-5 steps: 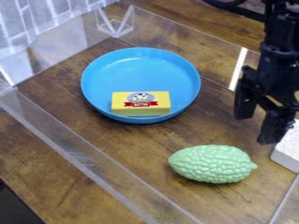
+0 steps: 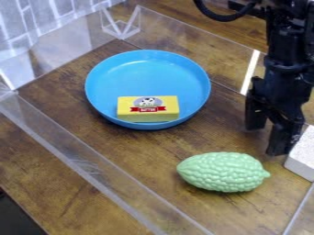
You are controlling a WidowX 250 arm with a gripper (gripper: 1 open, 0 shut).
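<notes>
The black gripper (image 2: 269, 125) hangs low at the right side, above the bare wood beside a white block (image 2: 302, 158), its fingers spread apart with nothing visible between them. A yellow butter box (image 2: 147, 108) with a cow label lies inside a blue plate (image 2: 147, 70). A green bumpy gourd-like object (image 2: 223, 173) lies below the gripper and to its left, apart from it. The white block is partly cut off by the frame's edge.
Clear plastic walls (image 2: 73, 161) run round the wooden work area. Bare wood lies to the left and front of the plate and between plate and gourd.
The gripper has moved slightly down and a little left over the last second. The plate, box, gourd and white block have stayed put.
</notes>
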